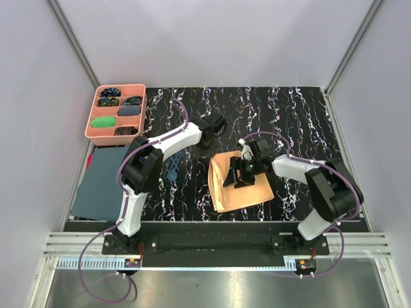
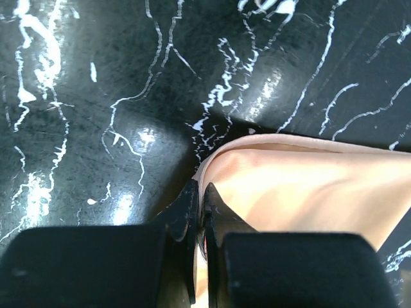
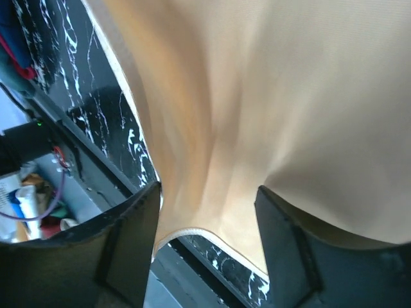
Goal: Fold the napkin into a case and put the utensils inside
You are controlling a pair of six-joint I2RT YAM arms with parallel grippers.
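Observation:
The peach napkin (image 1: 244, 196) lies on the black marble table with a raised fold along its left side. My left gripper is shut on the napkin's far-left corner, pinching a folded edge. Over the napkin's left-middle part, my right gripper is open, its fingertips apart with peach cloth beneath and between them. Blue utensils (image 1: 171, 168) lie left of the napkin, under the left arm in the top view.
A pink divided organiser (image 1: 94, 131) with rolled cloths stands at the back left. A blue-grey mat (image 1: 96, 186) lies at the front left. The back and right of the table are otherwise clear.

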